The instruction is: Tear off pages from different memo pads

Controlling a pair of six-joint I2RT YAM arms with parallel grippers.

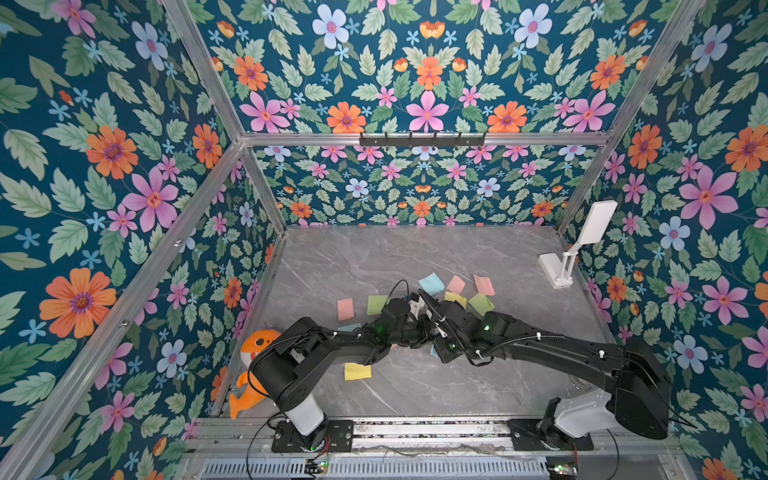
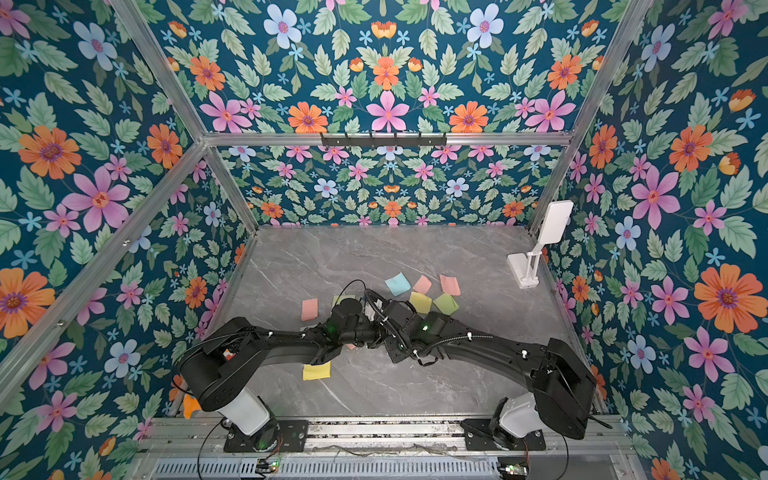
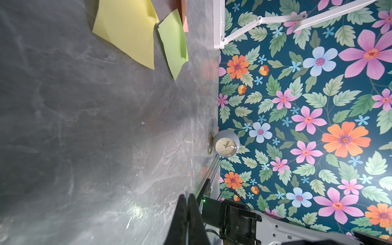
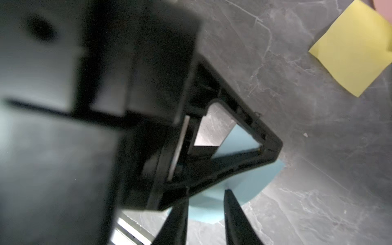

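A light blue sheet (image 4: 249, 184) shows in the right wrist view, partly behind my left gripper's black triangular finger; whether it is held cannot be told. My left gripper is shut, with nothing clear between its fingertips. My right gripper is part open, its two fingertips apart in front of the blue sheet. Both grippers meet closely at mid-table in the top views, hiding what lies beneath. Around them are a yellow page (image 1: 357, 371), a pink one (image 1: 345, 309), a green one (image 1: 377, 304) and a blue one (image 1: 432, 283).
Behind the right gripper lie pink (image 1: 483, 285), yellow (image 2: 420, 302) and green (image 2: 445, 303) sheets. A white lamp (image 1: 557, 269) stands at the right edge, an orange toy (image 1: 248, 392) at the left. A small clock (image 3: 226, 143) stands by the wall. The back of the table is clear.
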